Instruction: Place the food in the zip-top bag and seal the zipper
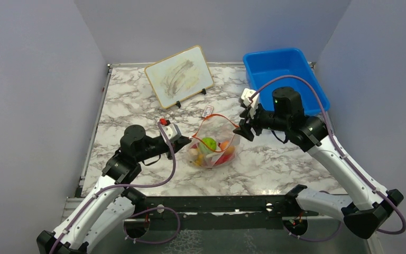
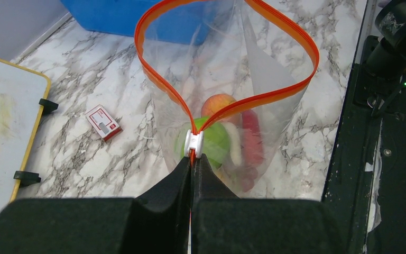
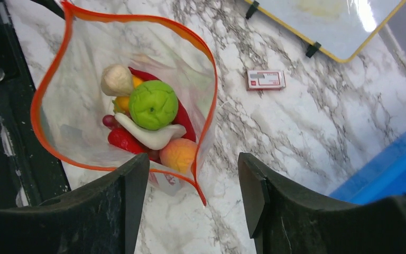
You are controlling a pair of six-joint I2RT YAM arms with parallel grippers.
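The clear zip top bag [image 1: 223,126] stands on the table with its orange-edged mouth spread wide. Inside lie a green round item [image 3: 153,105], an orange-red fruit [image 3: 178,155], a pale long piece [image 3: 148,135], a beige lump [image 3: 117,80] and several red and yellow pieces. My left gripper is shut on the zipper strip at one end of the bag, just behind the white slider [image 2: 194,142]. At the opposite corner, my right gripper is open; the free orange zipper end [image 3: 200,193] shows in the gap between its fingers, not gripped.
A small red-and-white box [image 1: 208,111] lies behind the bag. The whiteboard [image 1: 180,76] on black feet stands at the back, and a blue bin [image 1: 291,55] at the back right. Bare marble table [image 1: 275,169] surrounds the bag.
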